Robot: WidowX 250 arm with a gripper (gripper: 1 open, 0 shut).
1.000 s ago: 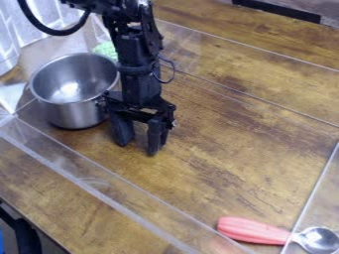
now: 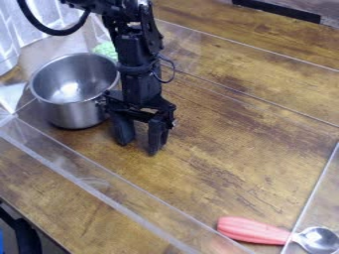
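Observation:
My black gripper [image 2: 139, 134] hangs low over the wooden table, its fingertips at or near the surface, just right of a steel pot [image 2: 73, 84]. The two fingers are spread apart, with the table visible between them. A pink-handled spoon [image 2: 259, 230] lies at the bottom right, far from the gripper.
A green item [image 2: 106, 49] sits behind the pot. Clear strips and edges cross the wooden table [image 2: 245, 119]. The middle and right of the table are free, apart from the spoon at the front.

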